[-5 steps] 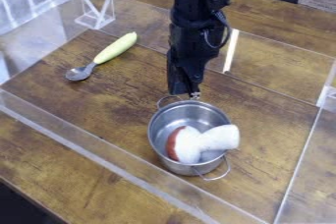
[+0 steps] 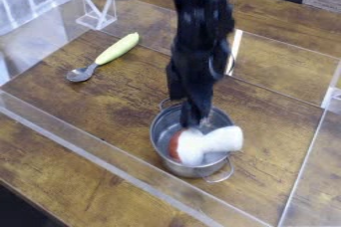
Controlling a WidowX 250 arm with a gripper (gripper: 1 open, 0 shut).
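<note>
A silver pot (image 2: pixel 210 169) with wire handles stands on the wooden table. In it lies a white, mushroom-like object (image 2: pixel 210 143) with a red end. My dark gripper (image 2: pixel 189 121) reaches down over the back of the pot, its tips just above the contents. It is blurred, so its opening and any contact are unclear.
A spoon (image 2: pixel 82 73) with a pale yellow-green handle lies at the back left. Clear plastic edging runs round the work area. The table right of the pot is clear.
My gripper has moved down from above the table behind the pot to over its interior. The pot and its contents look unmoved.
</note>
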